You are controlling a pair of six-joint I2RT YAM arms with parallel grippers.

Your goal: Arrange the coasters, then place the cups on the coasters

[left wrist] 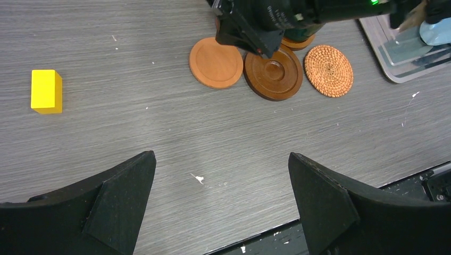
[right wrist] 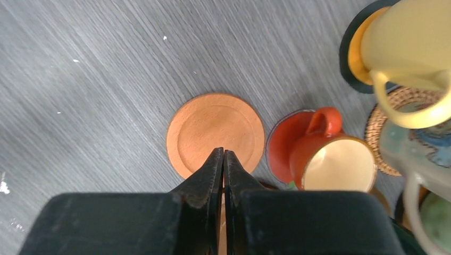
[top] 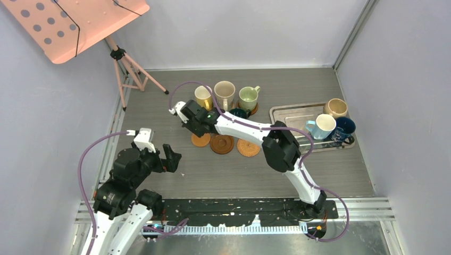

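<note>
In the right wrist view, a red cup (right wrist: 332,162) lies over a red coaster (right wrist: 282,143), beside a plain tan coaster (right wrist: 215,127). A yellow cup (right wrist: 409,48) stands on a layered coaster. My right gripper is over these, fingertips close together with nothing visible between them; whether fully shut is unclear. In the top view it hides the red cup. My left gripper stands open over the bare table, with brown (left wrist: 274,74) and woven (left wrist: 328,70) coasters ahead of it.
A metal tray (top: 287,111) with several cups is at the right. More cups stand at the back. A yellow block (left wrist: 47,90) shows in the left wrist view. The table's front and left are mostly clear.
</note>
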